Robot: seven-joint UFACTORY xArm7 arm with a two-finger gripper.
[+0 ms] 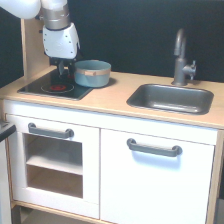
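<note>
A grey-blue pot [95,76] stands upright at the right of the dark stovetop [40,92], partly over the wooden counter. My gripper [61,73], white above with dark fingers, reaches down over the stovetop just left of the pot. Its fingers look close to the pot's left side; whether they touch it cannot be made out. Against the dark background the fingers are too small and blurred to show if the fingers are open or shut. Part of the red burner ring [57,87] shows below them.
To the right, a metal sink [172,98] with a grey faucet [180,60] is set into the counter. Bare wooden counter [115,92] lies between stovetop and sink. Beneath are an oven door [53,184] and a shut white cabinet [153,185], each with a grey handle.
</note>
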